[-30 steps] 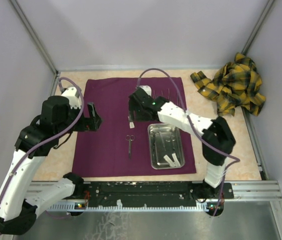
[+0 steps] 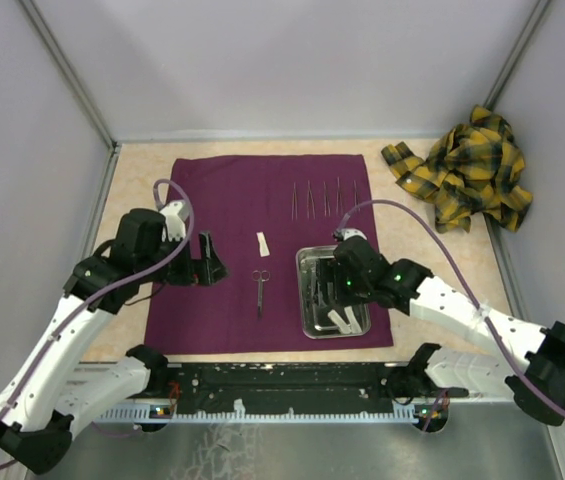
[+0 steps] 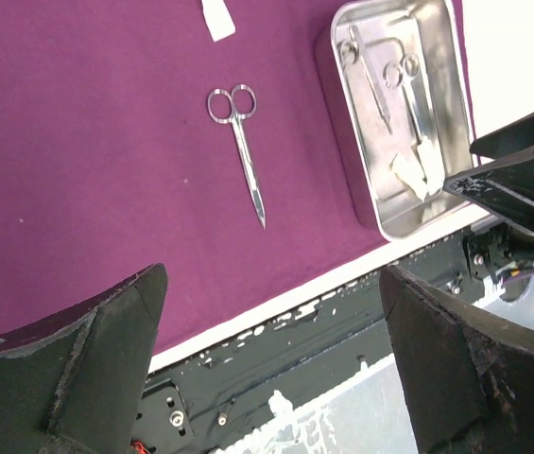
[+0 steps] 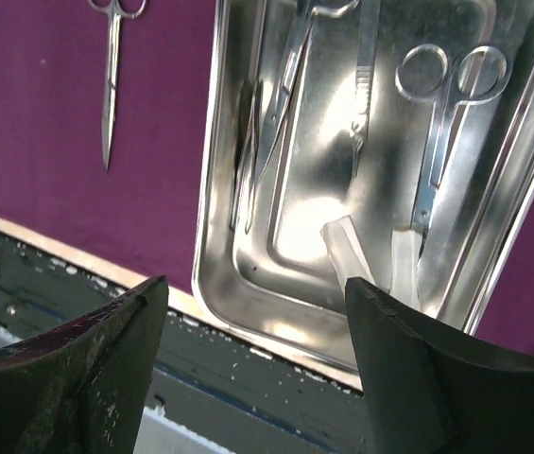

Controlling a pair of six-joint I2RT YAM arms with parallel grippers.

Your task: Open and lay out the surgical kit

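A purple cloth (image 2: 222, 320) carries slim instruments (image 2: 310, 200) in a row at the back, a white packet (image 2: 262, 244) and scissors (image 3: 241, 142) near the middle. The steel tray (image 2: 324, 330) holds scissors (image 4: 428, 180), several other metal instruments and two white pieces (image 4: 344, 246). My left gripper (image 2: 202, 260) hovers open left of the loose scissors. My right gripper is open above the tray, its fingers over the front end in its wrist view.
A crumpled yellow plaid cloth (image 2: 472, 170) lies at the back right of the table (image 2: 412, 230). The left half of the purple cloth is largely clear. Walls bound both sides.
My right arm has swung from over the cloth's middle rightward and forward to above the tray. My left gripper has moved a little right and toward the front.
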